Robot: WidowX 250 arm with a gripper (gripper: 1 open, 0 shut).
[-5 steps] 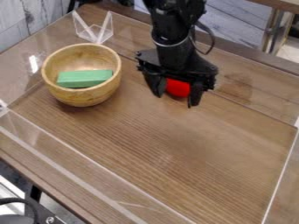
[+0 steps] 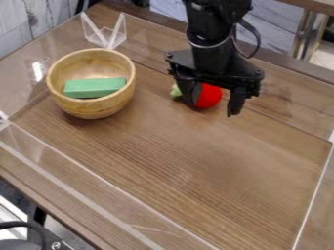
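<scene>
The black robot gripper (image 2: 209,93) hangs over the upper middle of the wooden table, open, its body partly covering a red round object (image 2: 206,100). A small green item (image 2: 178,91) peeks out to the left, behind the gripper. At the left, a wooden bowl (image 2: 70,103) holds a green block (image 2: 94,88).
A translucent white object (image 2: 104,34) lies at the back left. The front and right of the wooden table (image 2: 183,186) are clear.
Since about a second ago the gripper has moved right, covering less of the red object. The bowl and its block are unchanged.
</scene>
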